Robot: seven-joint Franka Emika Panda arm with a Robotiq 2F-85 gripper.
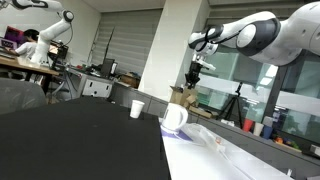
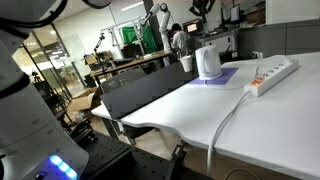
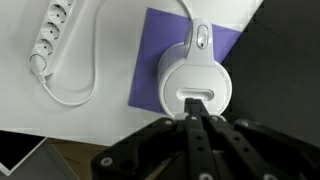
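Observation:
A white kettle [image 1: 174, 118] stands upright on a purple mat [image 2: 222, 75] on the white table. Seen from above in the wrist view, the kettle's round lid [image 3: 196, 88] has a slot-shaped grip, and its handle [image 3: 202, 45] points away from my fingers. My gripper [image 1: 189, 78] hangs well above the kettle, apart from it. In the wrist view the black fingertips meet over the lid's near edge, and nothing shows between them.
A white power strip [image 2: 271, 75] lies beside the mat, its cable [image 3: 78, 102] curling over the table. A white cup [image 1: 137, 108] stands on a black surface [image 1: 90, 140], which is otherwise mostly bare.

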